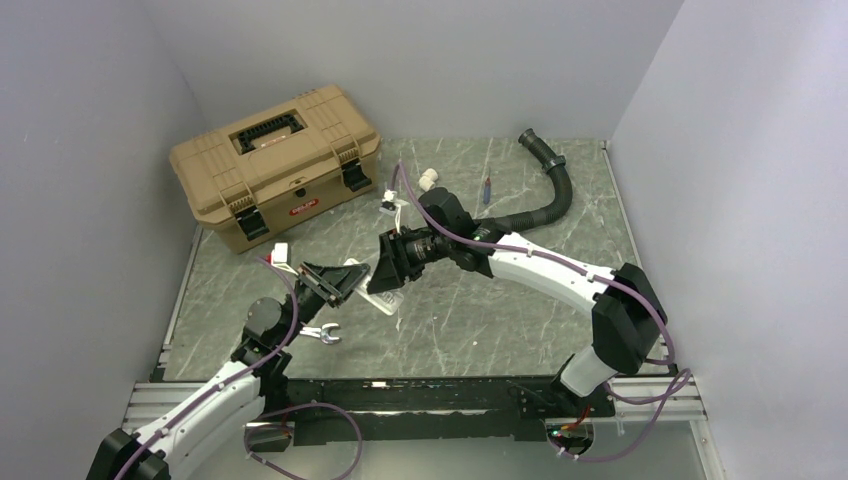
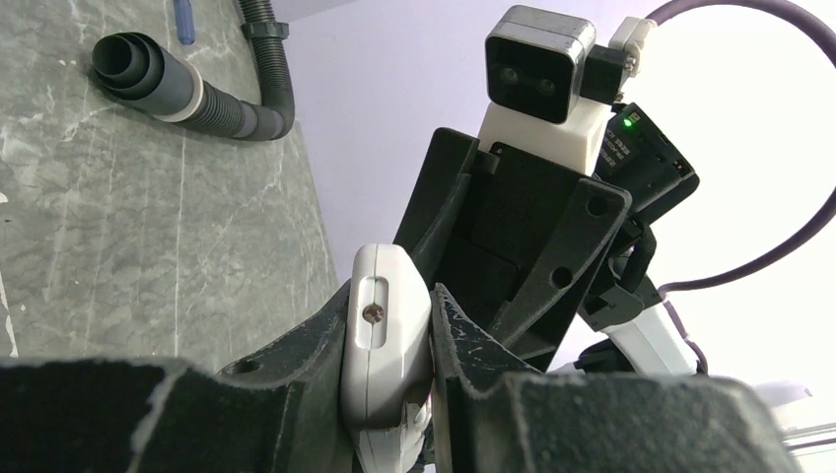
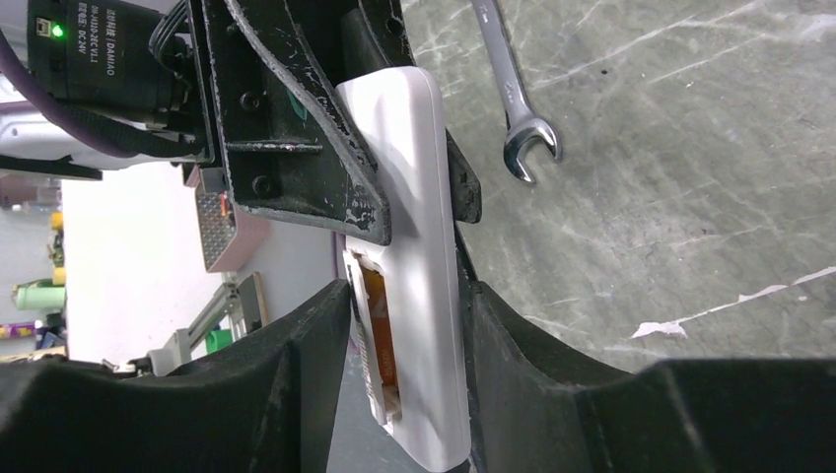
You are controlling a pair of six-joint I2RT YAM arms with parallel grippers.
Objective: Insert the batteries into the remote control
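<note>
A white remote (image 1: 386, 300) is held in the air between both grippers. My left gripper (image 1: 352, 276) is shut on one end of it; in the left wrist view that end (image 2: 386, 335) rises between the fingers. In the right wrist view the remote (image 3: 414, 256) has its battery compartment (image 3: 378, 325) uncovered along one side, with orange inside and a spring or thin strip beside it, unclear which. My right gripper (image 1: 385, 270) is around the other end, its fingertips close at both sides; whether they grip it cannot be told. No loose battery is clearly identifiable.
A tan toolbox (image 1: 275, 160) fills the back left. A wrench (image 1: 323, 333) lies below the left gripper. A black hose (image 1: 550, 195), white fitting (image 1: 429, 178) and small blue object (image 1: 487, 190) lie toward the back. Open table lies front right.
</note>
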